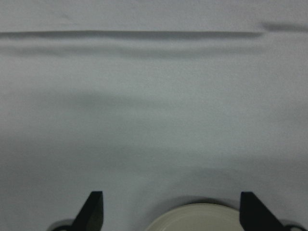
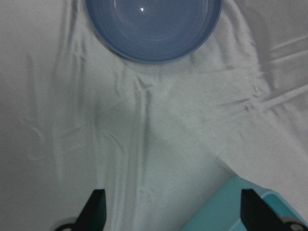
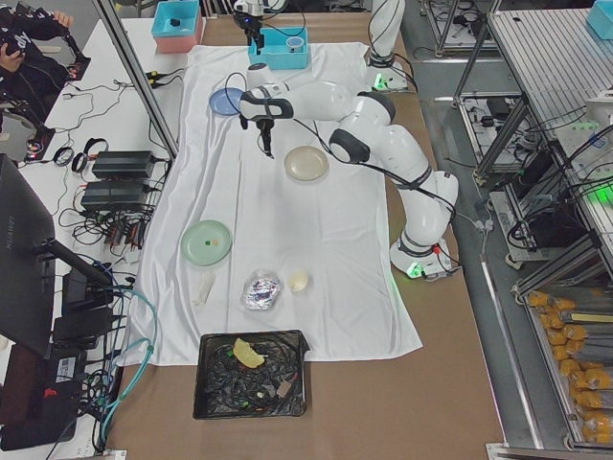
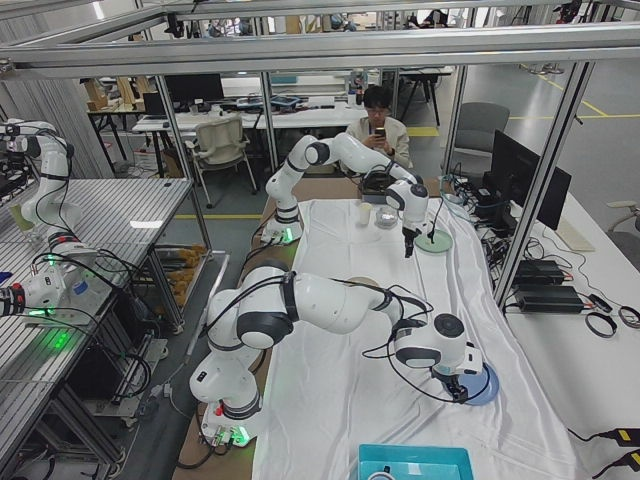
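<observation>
My left gripper (image 3: 263, 144) hangs open over the white cloth beside a beige plate (image 3: 306, 163), whose edge (image 1: 195, 221) shows low in the left wrist view; nothing is between the fingers. My right gripper (image 4: 455, 390) stands open at the far end, with a blue plate (image 2: 153, 26) and a light-blue bin (image 2: 211, 209) below it in the right wrist view. A green plate (image 3: 206, 244) lies at the cloth's left.
A foil-covered item (image 3: 261, 292), a pale round object (image 3: 298, 282) and a small pale strip (image 3: 204, 287) lie nearer. A black tray (image 3: 249, 393) with a yellow item (image 3: 246, 355) stands in front of the cloth. The cloth's middle is clear.
</observation>
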